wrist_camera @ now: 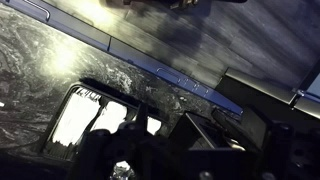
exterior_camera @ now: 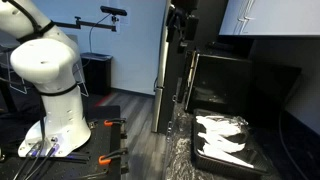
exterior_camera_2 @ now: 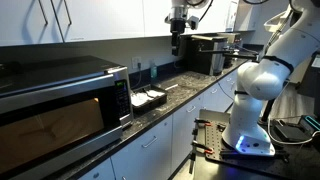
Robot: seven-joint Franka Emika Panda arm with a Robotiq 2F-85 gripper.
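Observation:
A black tray point(exterior_camera: 232, 168) holding several white pieces point(exterior_camera: 225, 143) rests on the dark speckled counter, below and beside my arm. The second exterior view has the same tray point(exterior_camera_2: 150, 105) on the counter near the wall. High above the counter, my gripper point(exterior_camera_2: 175, 48) hangs open, clear of the tray, with nothing visible in it. From the wrist, the white pieces point(wrist_camera: 75, 118) appear at the lower left, partly covered by the dark gripper parts. The fingertips are too dark to make out there.
A microwave point(exterior_camera_2: 65, 117) stands on the counter, and a dark boxy appliance point(exterior_camera: 218, 98) sits behind the tray. White cabinets point(exterior_camera_2: 90, 20) hang overhead. Drawer fronts point(exterior_camera_2: 155, 150) run below the counter, with open floor point(exterior_camera: 145, 150) beside them.

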